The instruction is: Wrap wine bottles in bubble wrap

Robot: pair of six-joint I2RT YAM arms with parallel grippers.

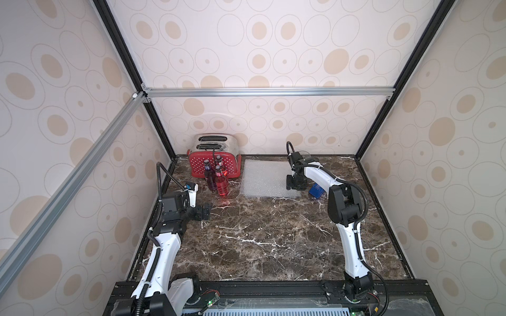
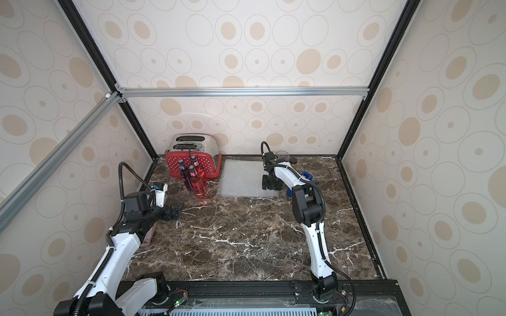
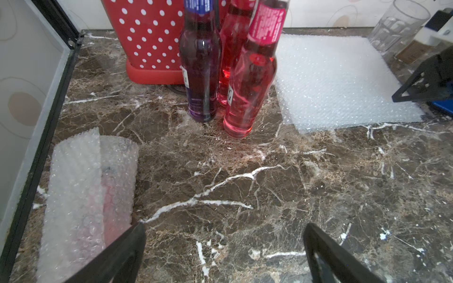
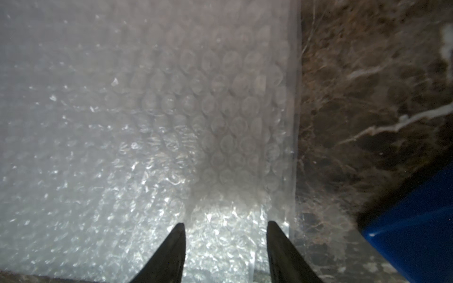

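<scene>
Three bottles stand together in front of the toaster: a dark purple one (image 3: 200,66) and two red ones, the front red bottle (image 3: 250,85) closest to the table's middle. A flat bubble wrap sheet (image 1: 266,178) lies to their right. At the left edge rests a wrapped bottle (image 3: 89,202), red showing through its bubble wrap. My left gripper is open over bare table, between the wrapped bottle and the middle. Over the sheet's right part hangs my right gripper, fingers apart and empty; whether it touches the sheet I cannot tell.
A red polka-dot toaster (image 1: 216,160) stands behind the bottles. Right of the sheet are a blue object (image 4: 415,221), a clear glass (image 3: 398,23) and a small jar (image 3: 415,47). The middle and front of the table (image 1: 263,242) are clear.
</scene>
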